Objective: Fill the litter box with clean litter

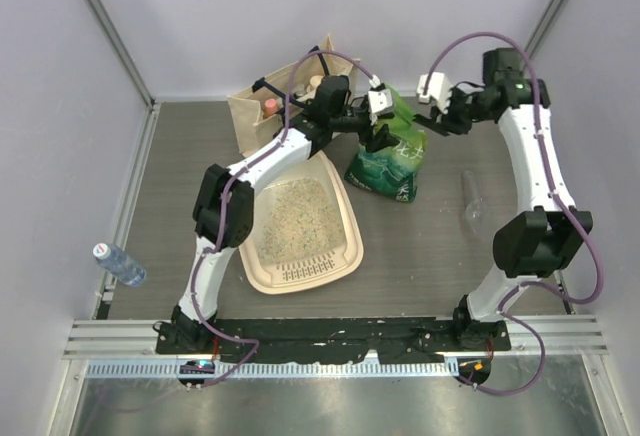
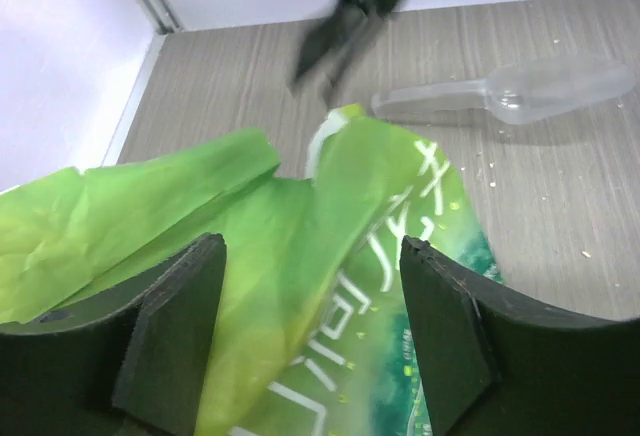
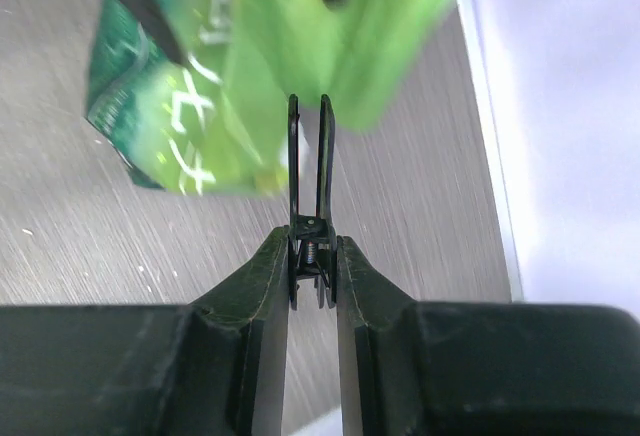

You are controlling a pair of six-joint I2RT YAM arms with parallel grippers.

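Note:
A green litter bag stands beside the cream litter box, whose floor is covered with beige granules. At the bag's upper end is my left gripper. Its fingers are spread in the left wrist view, with the bag's green top showing in the gap. To the right of the bag is my right gripper, shut on a small black spring cutter. The cutter's two thin blades are slightly parted and point towards the bag; whether they touch it is unclear.
A beige bag holding several items stands behind the box. A clear scoop lies on the floor at the right, and a water bottle stands at the far left. Floor in front of the bag is free.

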